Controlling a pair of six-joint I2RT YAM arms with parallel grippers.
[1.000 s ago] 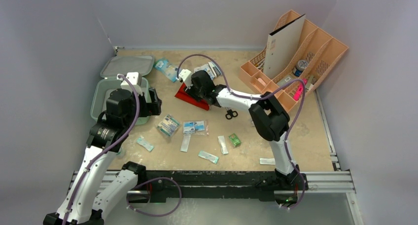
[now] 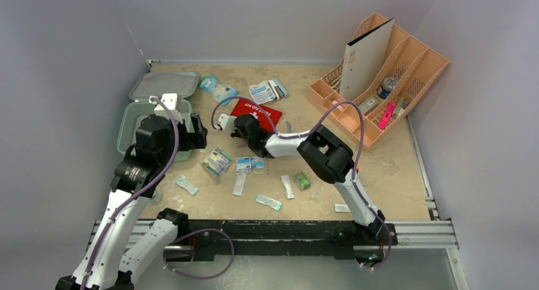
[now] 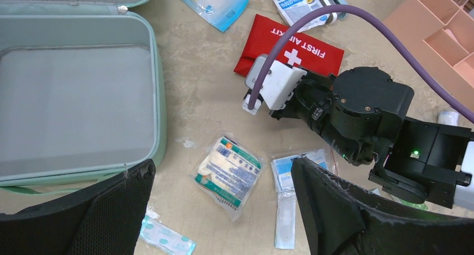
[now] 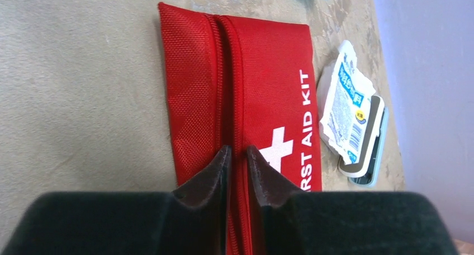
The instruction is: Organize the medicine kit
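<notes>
A red first aid pouch (image 4: 279,93) lies on the table with its printed face up. In the right wrist view my right gripper is at the pouch's trimmed edge, its fingers a narrow gap apart. Red trim shows between the fingertips; whether they pinch it cannot be told. The open mint case (image 3: 78,104) at the left is empty where its inside shows. Above its right side my left gripper (image 2: 199,131) stands open, nothing between its fingers. A bandage pack (image 3: 230,174) lies right of the case.
Wipes packs lie behind the pouch, including a blue one (image 2: 218,88) and a white one (image 2: 262,92). Several small packets and a green item (image 2: 302,180) lie toward the front. An orange organizer (image 2: 419,67) fills the back right; the table's front right is mostly clear.
My right gripper has come left and toward the front. The pouch's printed face now shows, where a narrow red strip was seen before. Scissors are now mostly behind the right arm. Left arm still.
</notes>
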